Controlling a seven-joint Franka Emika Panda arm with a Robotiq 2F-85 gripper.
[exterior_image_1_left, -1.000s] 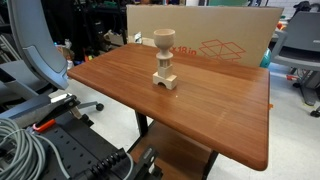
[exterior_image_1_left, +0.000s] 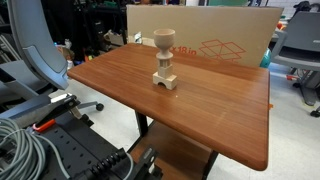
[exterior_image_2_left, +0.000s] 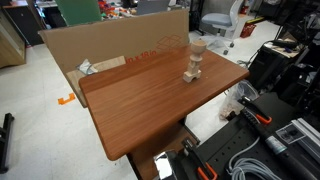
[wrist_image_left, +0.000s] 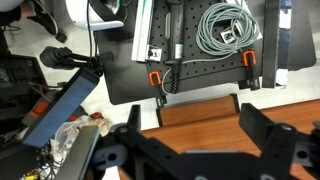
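Note:
A pale wooden stack (exterior_image_1_left: 164, 78) stands upright on the brown table (exterior_image_1_left: 220, 115), with a cup-shaped piece (exterior_image_1_left: 164, 38) on top. From the second exterior view the same stack (exterior_image_2_left: 193, 70) appears close to the table's right end. My gripper shows only in the wrist view, its dark fingers (wrist_image_left: 259, 128) spread wide apart with nothing between them. Below it lie the dark robot base and a strip of the tabletop (wrist_image_left: 215, 135). The stack is outside the wrist view, so its distance from my gripper cannot be judged.
An upright cardboard panel (exterior_image_1_left: 215, 35) borders the table's back. The dark base plate (wrist_image_left: 200, 80) carries a coiled grey cable (wrist_image_left: 226, 28) and orange-handled clamps. Much of the tabletop around the stack is bare.

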